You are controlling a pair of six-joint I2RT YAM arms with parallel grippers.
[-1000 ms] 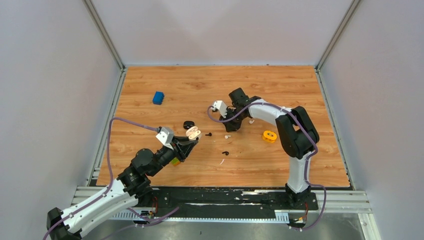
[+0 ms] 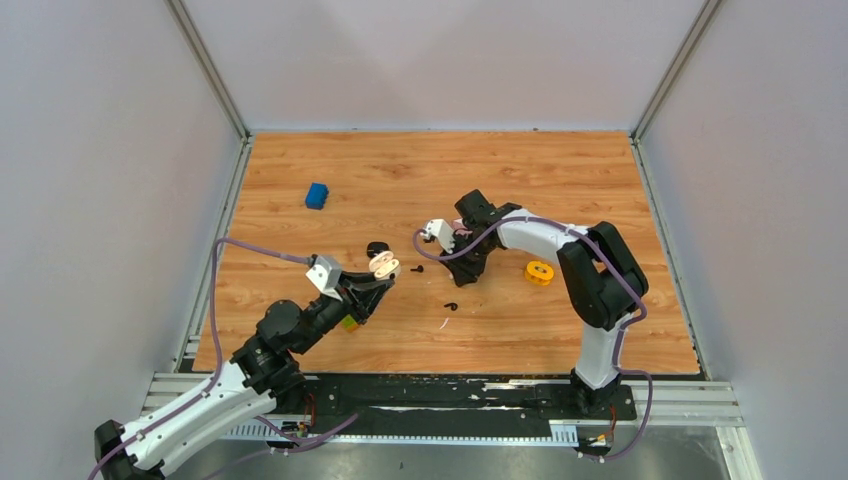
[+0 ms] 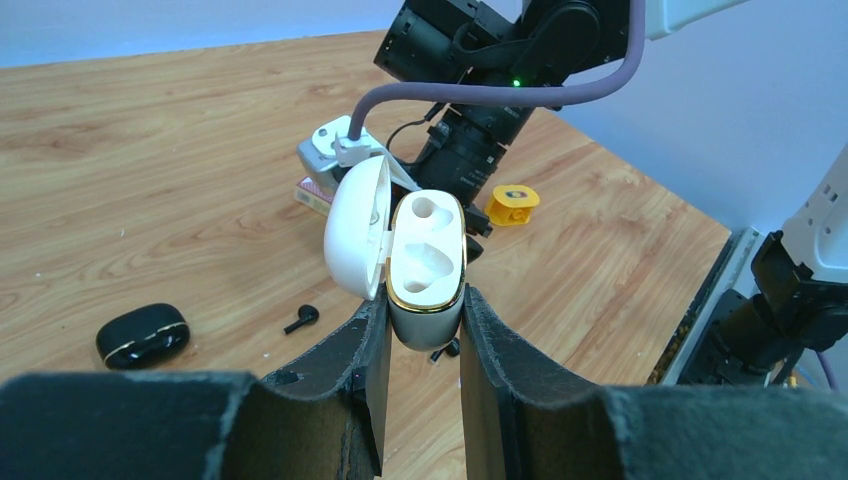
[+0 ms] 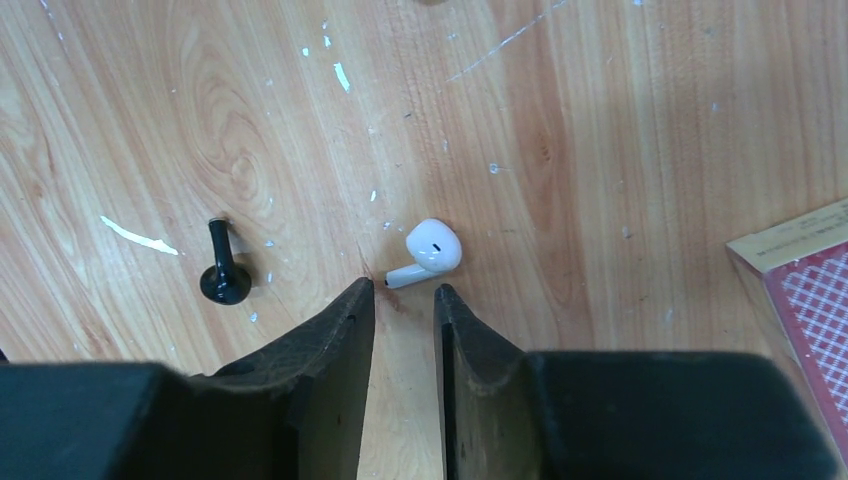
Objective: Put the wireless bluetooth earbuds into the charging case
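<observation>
Off the table, my left gripper is shut on the white charging case (image 3: 427,250). The case's lid (image 3: 359,228) stands open, and both earbud hollows face the camera, empty. In the right wrist view a white earbud (image 4: 434,245) lies on the wood, its stem pointing left. My right gripper is part open just short of that earbud, with nothing held between its fingers. From the top view, the right gripper (image 2: 462,280) covers this spot, so the earbud is hidden there.
Two black earbuds (image 2: 417,269) (image 2: 451,306) and a black case (image 2: 377,248) lie nearby. A pink box (image 4: 815,300) sits behind the right gripper. A yellow object (image 2: 539,272) and a blue block (image 2: 317,196) rest farther off. The back of the table is clear.
The right gripper has moved toward the table's front and now covers the white earbud that showed in front of it. The left arm and the case look almost still.
</observation>
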